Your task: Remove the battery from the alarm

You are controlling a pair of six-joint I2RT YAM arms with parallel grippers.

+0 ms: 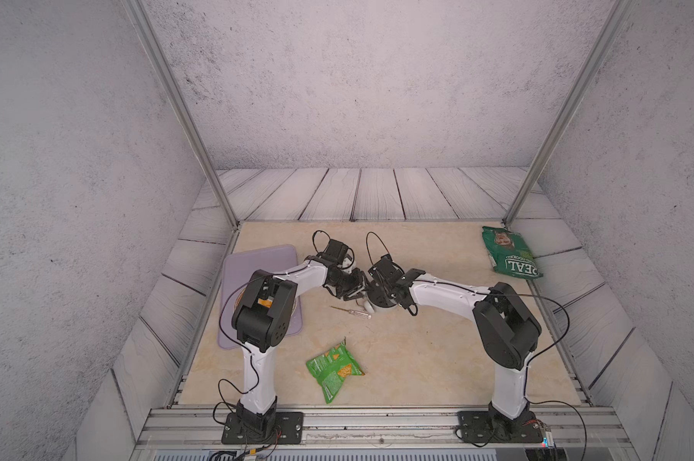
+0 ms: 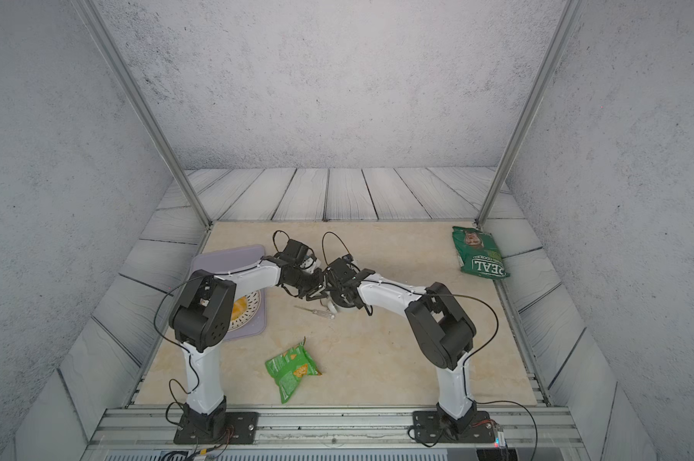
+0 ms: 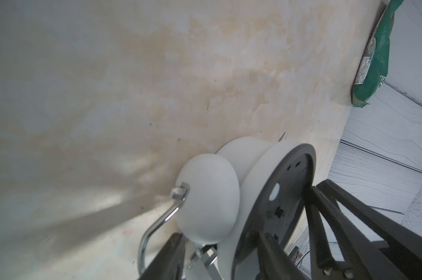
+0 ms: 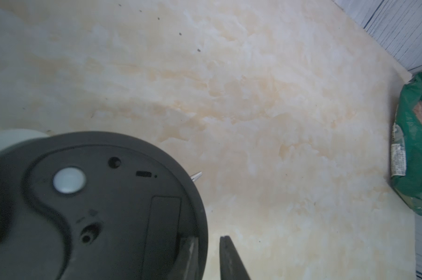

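Note:
A round white alarm clock (image 3: 253, 205) lies face down, its dark back facing up. In the left wrist view it shows a white bell (image 3: 208, 198) and a metal handle (image 3: 154, 228). My left gripper has its fingers apart on either side of the clock's near edge; contact is unclear. A battery cover (image 4: 161, 233) lies in place on the clock's back. My right gripper is at the rim beside that cover, its fingers slightly apart. One fingertip overlaps the back, the other stands outside the rim. Whether they grip anything is unclear. No loose battery is visible.
A screwdriver (image 1: 350, 312) lies just in front of the clock. A green snack bag (image 1: 335, 372) lies at the front, and another green bag (image 1: 512, 252) at the back right. A purple tray (image 1: 239, 265) occupies the left side. The right half is mostly clear.

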